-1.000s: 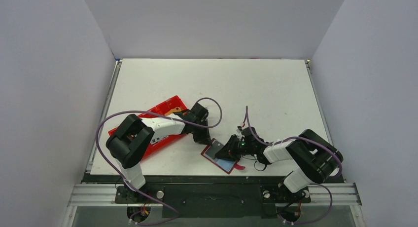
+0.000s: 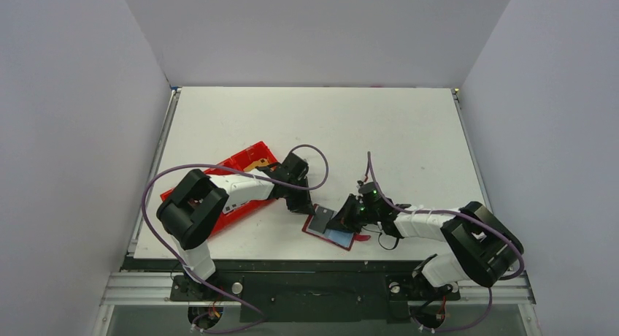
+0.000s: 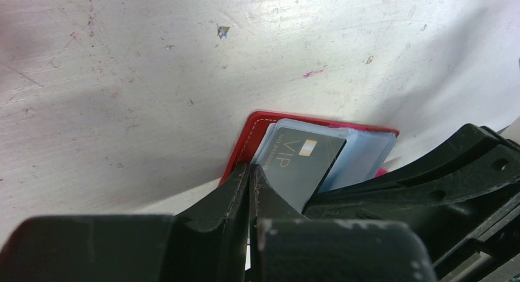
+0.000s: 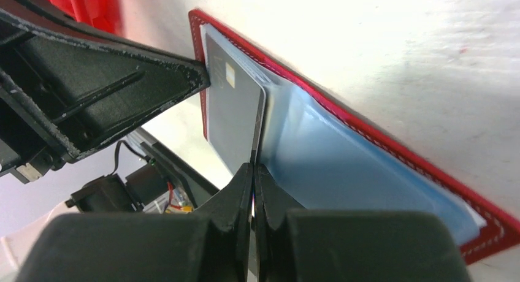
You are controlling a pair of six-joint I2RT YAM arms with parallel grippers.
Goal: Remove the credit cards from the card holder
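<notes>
On the table between my arms lies the card holder, a red-edged sleeve with clear pockets. A dark grey card marked VIP sits in its pocket at one end. My left gripper is shut, its tips over the red stitched border beside that card; nothing shows between the fingers. From the other side, my right gripper is also shut, tips touching the card's inner long edge. Whether that edge is pinched cannot be told. The clear sleeve beyond the card looks bulged. The right finger hides part of the card in the left wrist view.
A red bin with things in it stands under and behind my left arm. A pink-red tab sticks out at the holder's right. The back and right of the white table are clear.
The holder has turned anticlockwise, its near end swinging right and away from the front edge. My right arm has shifted slightly right, its gripper staying at the holder. The left arm is still.
</notes>
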